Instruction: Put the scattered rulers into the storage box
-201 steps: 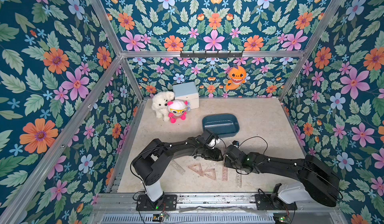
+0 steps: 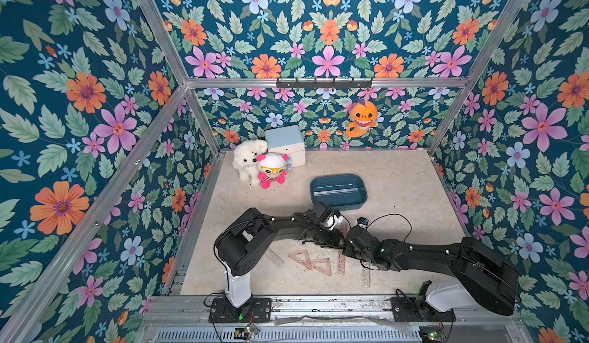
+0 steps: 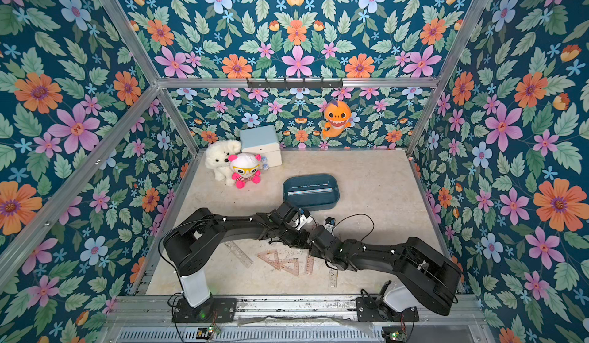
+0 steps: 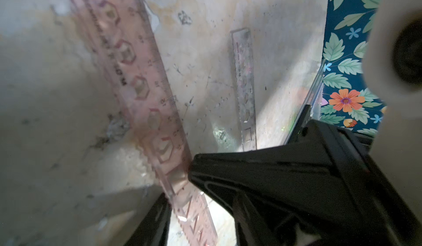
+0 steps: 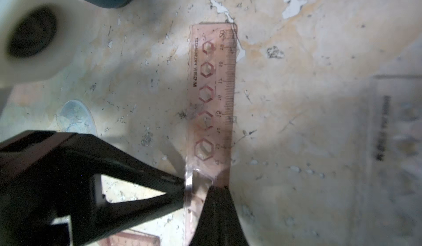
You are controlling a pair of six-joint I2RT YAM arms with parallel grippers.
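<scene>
Both grippers meet over a pink straight ruler (image 5: 213, 92) lying near the table's middle. My left gripper (image 2: 336, 237) is close above it, its fingertips at the ruler in the left wrist view; its opening is unclear. My right gripper is shut at the same ruler's edge; whether it pinches it cannot be told. A clear ruler (image 4: 243, 83) lies to the right, another (image 2: 273, 257) at the left, and two pink triangle rulers (image 3: 270, 258) at the front middle. The teal storage box (image 2: 338, 202) stands behind the grippers, with a clear strip inside.
At the back left sit a white plush dog (image 2: 248, 159), a pink plush toy (image 2: 271, 174) and a blue-lidded white box (image 2: 283, 140). The back right of the table is clear. Aluminium rails edge the front.
My left arm has shifted rightward, its gripper inching toward the middle. My right arm has moved very slightly. The pink straight ruler has shifted slightly left; the other rulers and box look unchanged.
</scene>
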